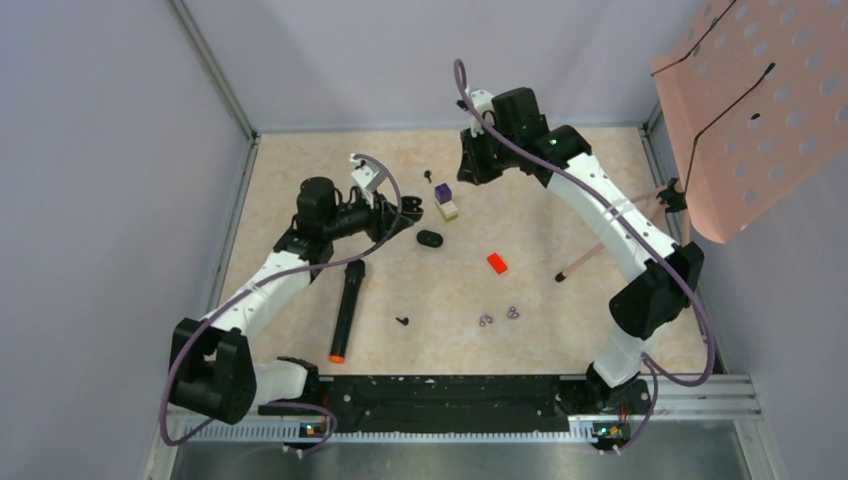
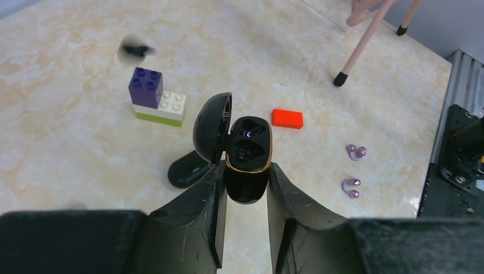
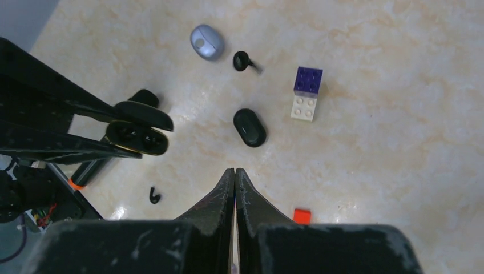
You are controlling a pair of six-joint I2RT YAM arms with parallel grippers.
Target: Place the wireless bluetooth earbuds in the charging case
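My left gripper is shut on the base of the black charging case [image 2: 249, 145]. The case is held above the table with its lid raised, and its dark wells show no earbud clearly. A black earbud [image 1: 428, 175], blurred in both wrist views, appears near the purple block; whether it touches the table I cannot tell. The other black earbud [image 3: 154, 196] lies on the near part of the table, closer to the microphone. Over the far right half, my right gripper is shut with nothing between its fingers.
A black oval object [image 1: 429, 239], stacked toy blocks [image 1: 447, 210] and a red block [image 1: 497, 263] lie mid-table. A grey mouse [image 3: 207, 42] and a microphone [image 1: 347, 310] are toward the left; a pink stand [image 1: 655, 205] is at right.
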